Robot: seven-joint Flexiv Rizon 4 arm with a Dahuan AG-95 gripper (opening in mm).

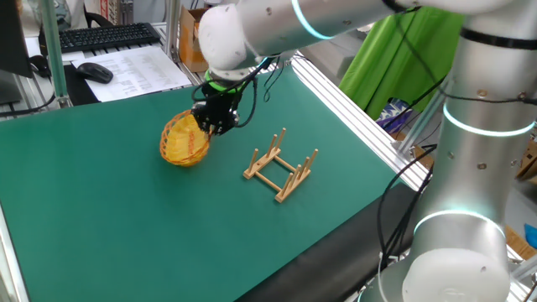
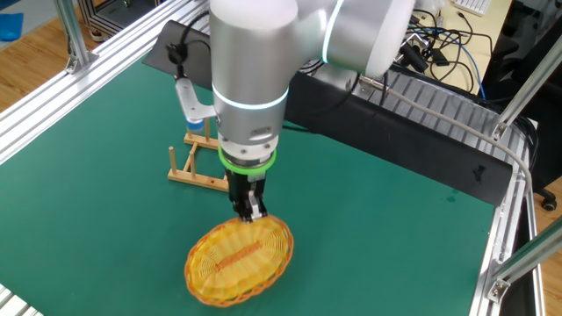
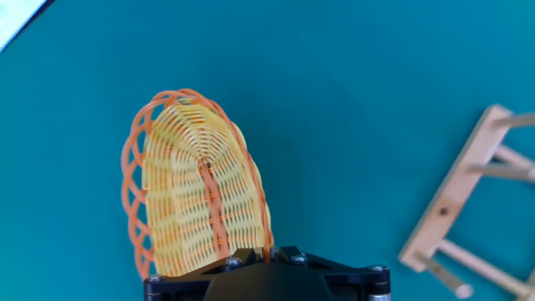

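Note:
My gripper is shut on the orange braided rim of an oval yellow wicker basket (image 3: 180,192). The wrist view shows that rim running in between the fingertips, with the basket's hollow to the left. In exterior view 1 the basket (image 1: 183,143) hangs tilted from the gripper (image 1: 210,127), over the far part of the green table. Seen from exterior view 2, its open face (image 2: 233,272) shows an orange-brown strip down the middle. How far its underside is above the table is hard to tell.
A wooden peg rack (image 1: 281,166) stands on the table to the right of the basket in exterior view 1. Paper (image 1: 134,73), a mouse (image 1: 95,73) and a keyboard (image 1: 101,36) lie beyond the far edge. The left and near table areas are bare.

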